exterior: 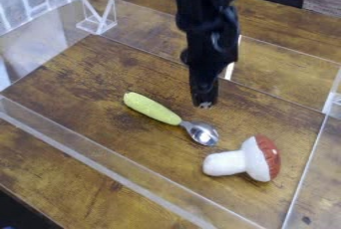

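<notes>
A dark robot gripper (202, 92) hangs in the upper middle over the wooden tray floor, its tips just above and beside a spoon with a pale yellow-green handle (151, 107) and metal bowl (201, 133). I cannot tell how far apart its fingers are. A toy mushroom with white stem (226, 163) and red-brown cap lies at the lower right.
Clear plastic walls border the wooden area, with a small clear bracket (100, 14) at the back left. The left part of the floor and the area right of the gripper are bare.
</notes>
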